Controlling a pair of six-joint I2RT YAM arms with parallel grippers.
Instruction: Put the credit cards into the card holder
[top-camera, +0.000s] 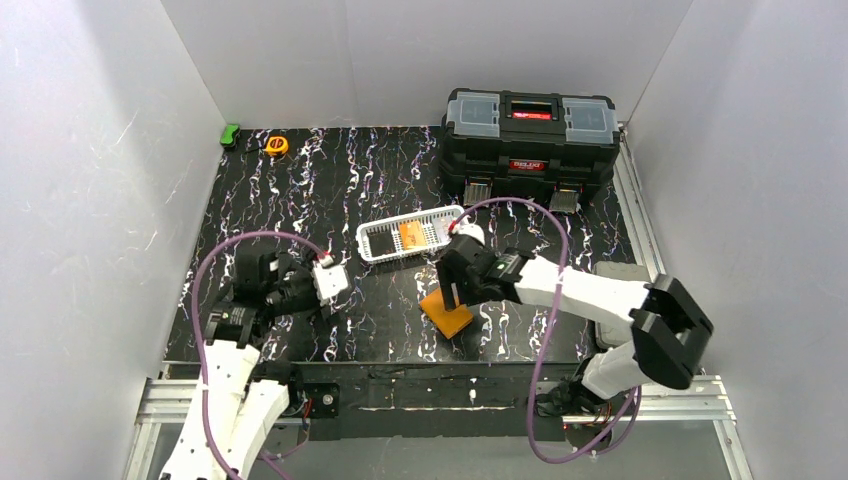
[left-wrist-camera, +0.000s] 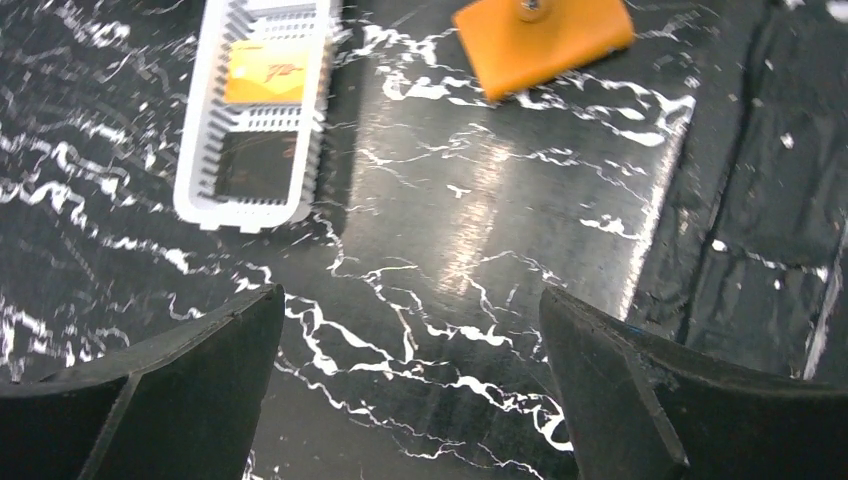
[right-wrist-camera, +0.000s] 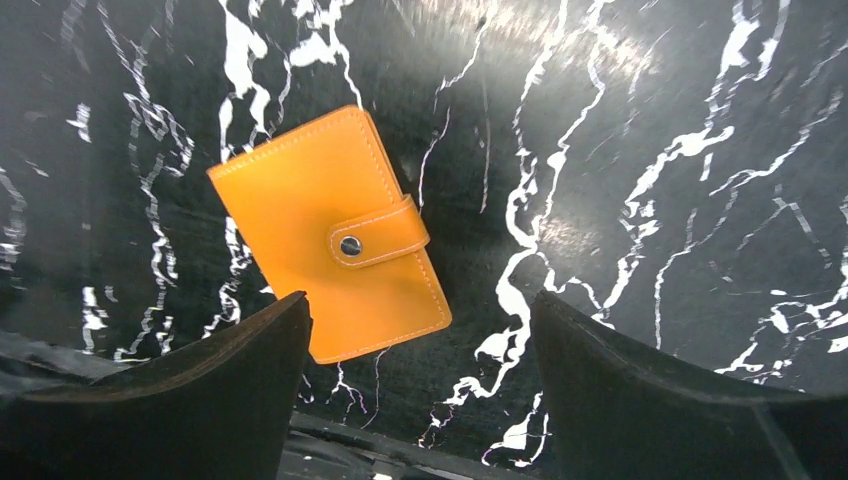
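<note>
The orange card holder (right-wrist-camera: 315, 245), closed by a snap strap, lies on the black marbled mat at front centre. My right gripper hovers just over it, fingers apart, nothing between them. Behind it a white slotted basket (left-wrist-camera: 190, 170) holds cards: a black card (left-wrist-camera: 255, 165), an orange card (left-wrist-camera: 262, 75) and, in the top view, a pale card (top-camera: 442, 226) partly behind the arm. My left gripper is open and empty over bare mat, left of the holder.
A black toolbox (top-camera: 530, 140) stands at the back right, a grey case (top-camera: 620, 275) at the right edge, partly under the arm. A tape measure (top-camera: 276, 145) and a green object (top-camera: 229, 135) lie at the back left. The mat's middle left is clear.
</note>
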